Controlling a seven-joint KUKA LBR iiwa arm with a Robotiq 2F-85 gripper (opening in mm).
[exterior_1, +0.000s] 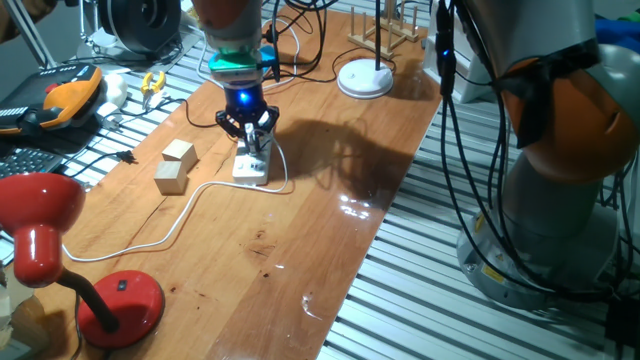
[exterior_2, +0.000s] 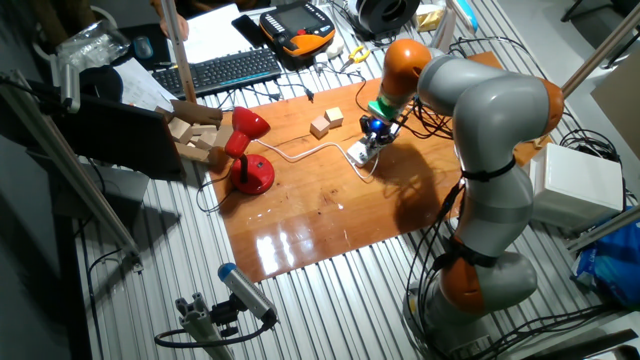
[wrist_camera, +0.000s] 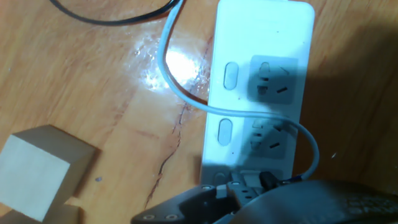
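Note:
A white power strip (wrist_camera: 261, 74) lies on the wooden table, with sockets and oval switches facing up. My gripper (exterior_1: 250, 135) points down over its far part in exterior view 1. In the wrist view the dark fingers (wrist_camera: 180, 206) reach in at the bottom edge, close over the strip. A white plug (wrist_camera: 252, 179) shows at the fingertips, and the gripper appears shut on it. The white cable (wrist_camera: 242, 112) loops across the strip and runs to the plug. Whether the plug's pins sit in a socket is hidden.
Two wooden blocks (exterior_1: 175, 165) stand left of the strip. A red lamp (exterior_1: 122, 305) is at the near left, and a white round base (exterior_1: 365, 79) stands farther back. Black cables (exterior_1: 300, 40) hang behind the gripper. The table's near right is clear.

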